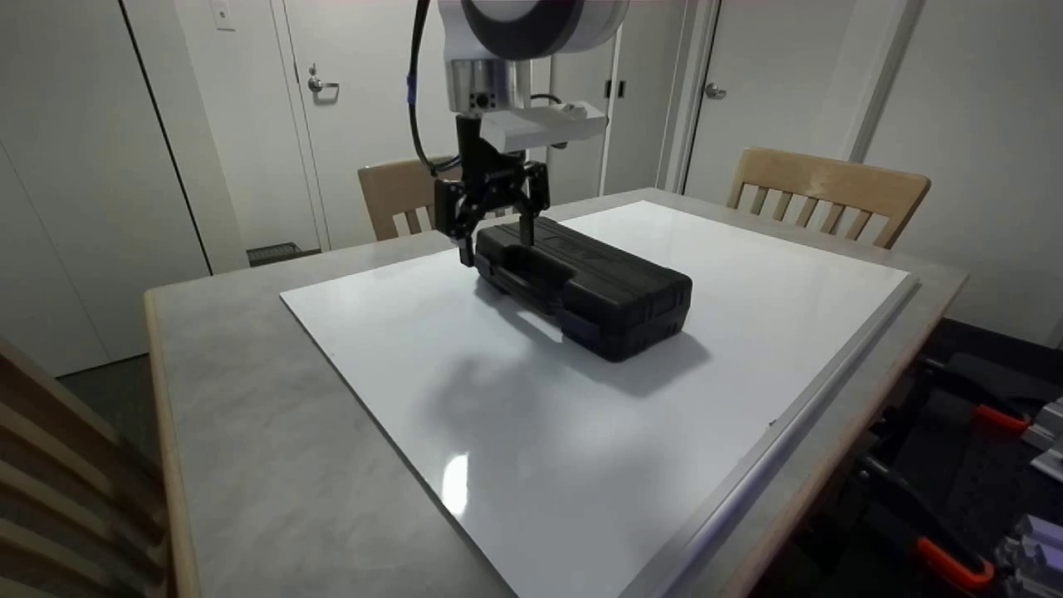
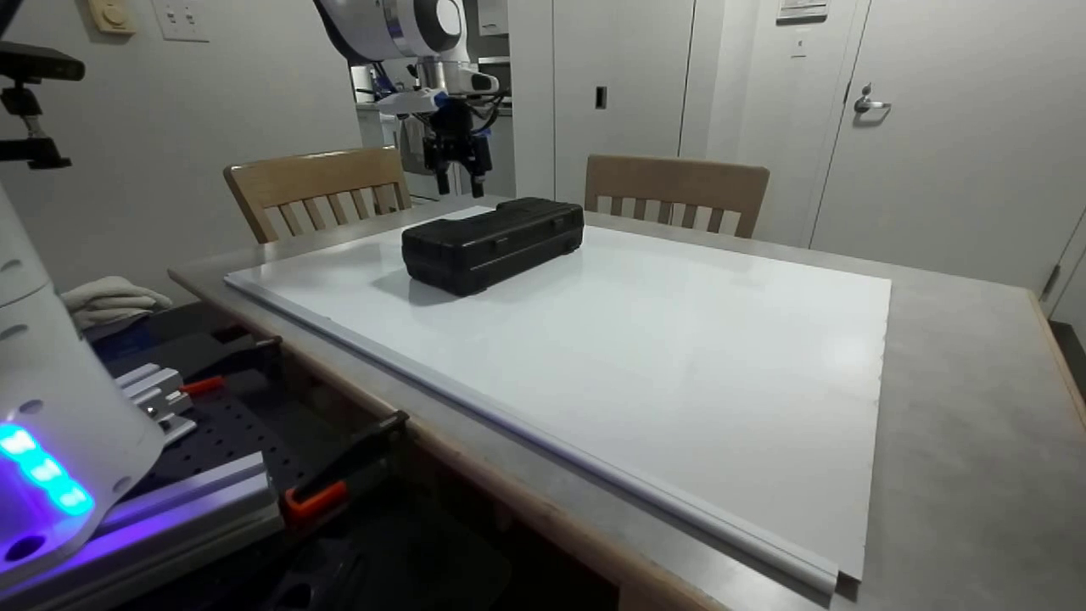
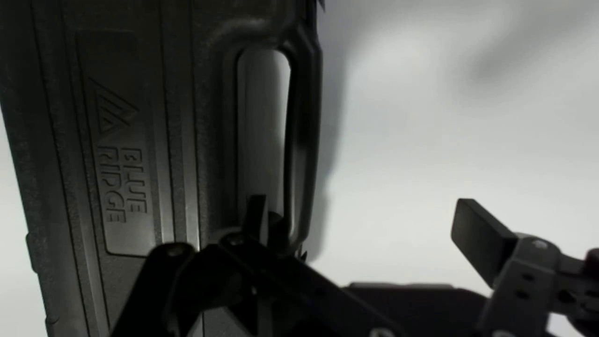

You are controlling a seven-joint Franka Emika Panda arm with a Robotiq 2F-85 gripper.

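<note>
A black hard case [image 1: 628,284] lies flat on the white board, its molded handle [image 3: 304,129] along one long side. Raised lettering reading BLUE RIDGE shows on its lid in the wrist view. My gripper [image 1: 498,251] stands open, pointing down above the handle side near one end of the case. Exterior view 2 shows the gripper [image 2: 460,190] higher than the case [image 2: 494,243], with nothing between its fingers. From the wrist, one fingertip [image 3: 255,216] appears over the handle opening and the other fingertip [image 3: 477,236] over bare board outside the handle.
The white board [image 2: 692,377] covers much of the grey table [image 2: 977,438], with wide clear space around the case. A raised rail [image 2: 570,463] runs along one board edge. Wooden chairs [image 2: 677,188] stand around the table.
</note>
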